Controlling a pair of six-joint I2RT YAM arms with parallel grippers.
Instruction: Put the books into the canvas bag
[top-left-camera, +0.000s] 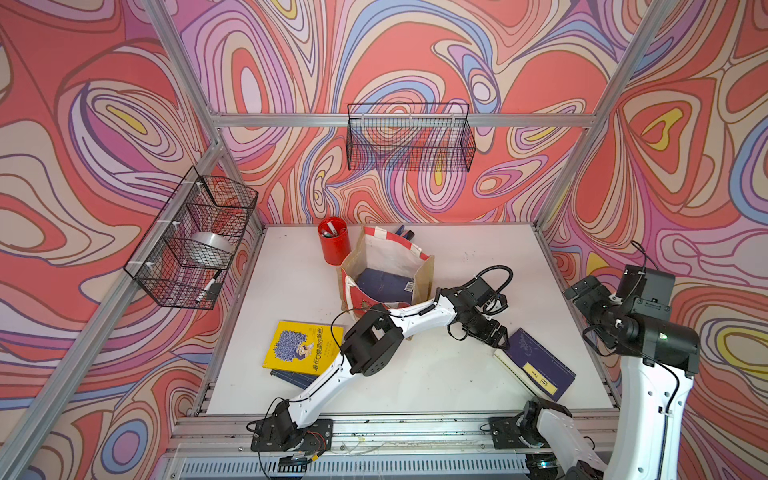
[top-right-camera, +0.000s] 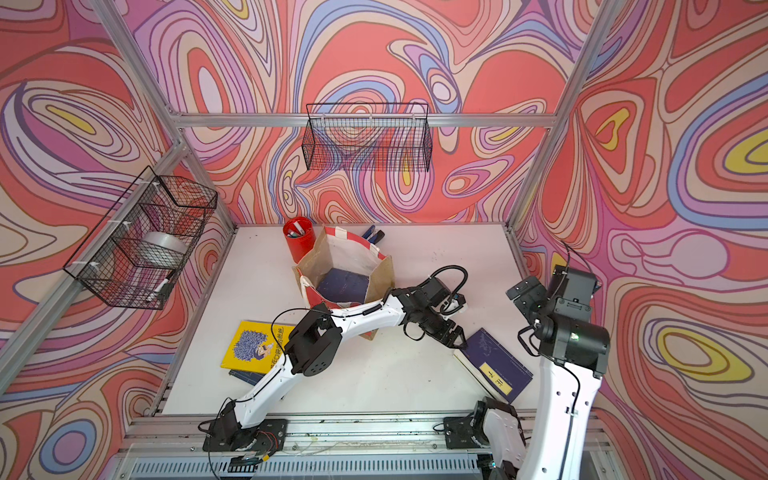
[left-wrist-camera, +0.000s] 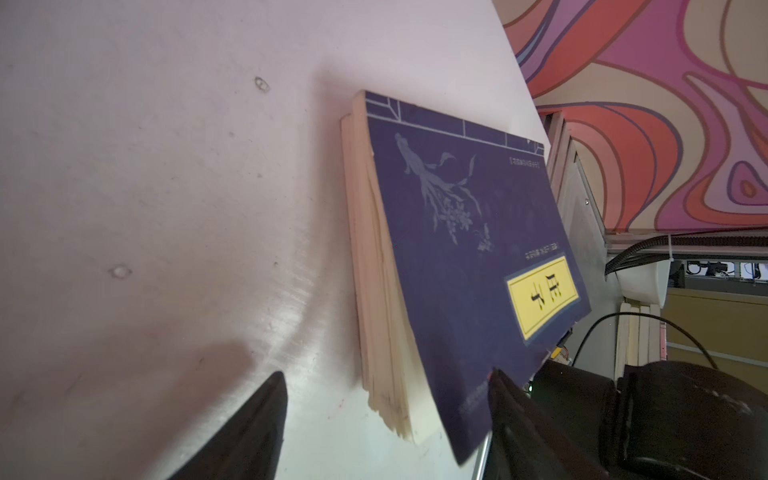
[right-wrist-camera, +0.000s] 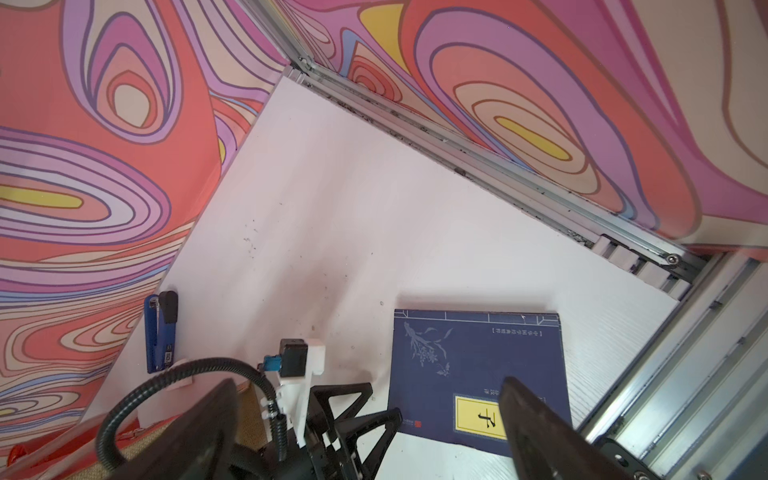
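Observation:
A thick dark-blue book with a yellow label lies on the right front of the table. My left gripper is at its left upper corner, low over the table. In the left wrist view the fingers stand apart, with the book's near corner between or just beyond them; contact cannot be told. My right gripper is open and empty, raised beyond the right edge. The canvas bag stands open at the back, a dark-blue book inside it. A yellow book lies over blue ones at the front left.
Behind the bag are a red cup of pens and a stapler. Wire baskets hang on the back and left rails. The table's back right is clear. The left arm crosses in front of the bag.

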